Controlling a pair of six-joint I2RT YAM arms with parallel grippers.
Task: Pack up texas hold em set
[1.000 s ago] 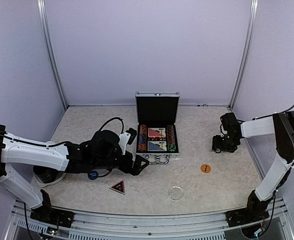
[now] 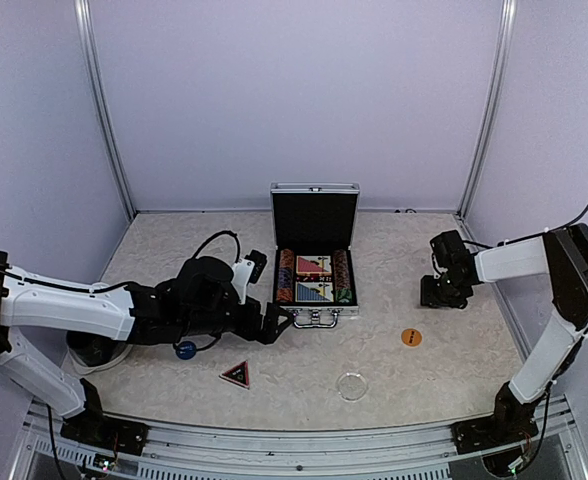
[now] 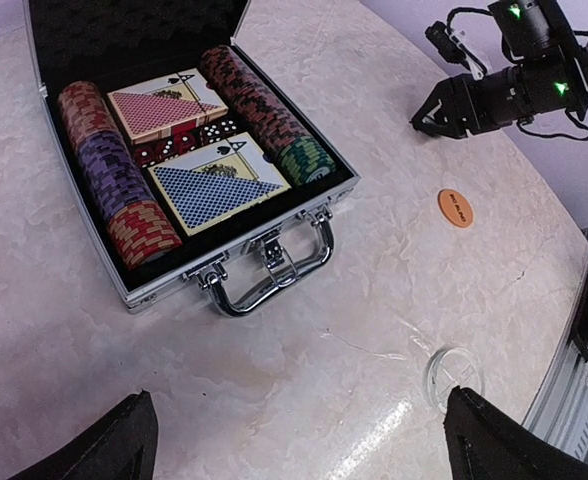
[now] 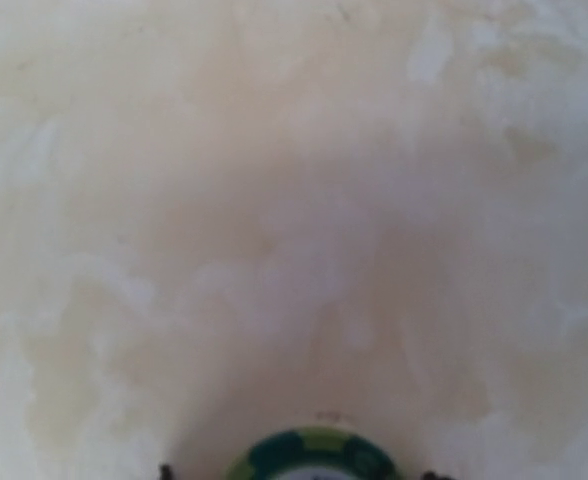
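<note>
An open silver case [image 2: 315, 311] holds chip stacks [image 3: 114, 165], red and blue card decks [image 3: 219, 183] and dice. My left gripper [image 2: 273, 322] stands open just in front of the case, empty. My right gripper [image 2: 436, 298] is low over the table at the right; in the right wrist view a green chip [image 4: 309, 445] shows at the bottom edge between its barely visible fingertips, and I cannot tell whether it is gripped. An orange puck [image 2: 411, 337], a clear disc [image 2: 352, 386], a black triangle marker [image 2: 235, 376] and a blue disc [image 2: 185, 351] lie on the table.
A white-rimmed round object [image 2: 101, 360] with a black middle is at the left, partly behind my left arm. The table right of the case and along the back left is clear; walls enclose the sides and back.
My right gripper has shifted slightly leftward, staying low at the table. The left arm and case are nearly unchanged.
</note>
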